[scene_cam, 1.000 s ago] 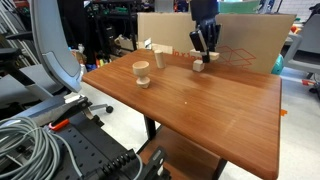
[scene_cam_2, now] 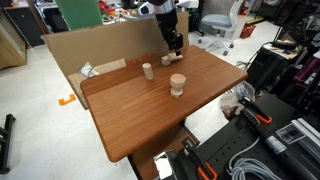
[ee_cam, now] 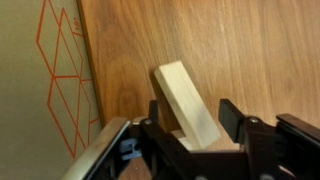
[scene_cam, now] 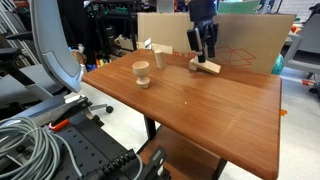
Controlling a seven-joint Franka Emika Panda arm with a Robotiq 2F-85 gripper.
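A long pale wooden block (ee_cam: pixel 187 100) shows between the parted fingertips of my gripper in the wrist view, with gaps on both sides of it. In exterior view 1 my gripper (scene_cam: pixel 204 52) stands open just above this block (scene_cam: pixel 208 67), which lies slanted, low at the table. Beside its left end is a small pale block (scene_cam: pixel 194 64). Whether the long block leans on the small one or rests flat, I cannot tell. The pair is small in exterior view 2, where the long block (scene_cam_2: pixel 176 60) is partly behind the gripper.
A stacked, cup-like wooden piece (scene_cam: pixel 142 75) and an upright cylinder (scene_cam: pixel 158 58) stand left of the gripper on the wooden table (scene_cam: pixel 215 110). A cardboard panel (scene_cam: pixel 240 40) borders the far edge. The table's front and right are clear.
The gripper has opened and its fingers have spread. The long block, earlier held above the small block, now sits lower and slanted. The small block appears shifted slightly left.
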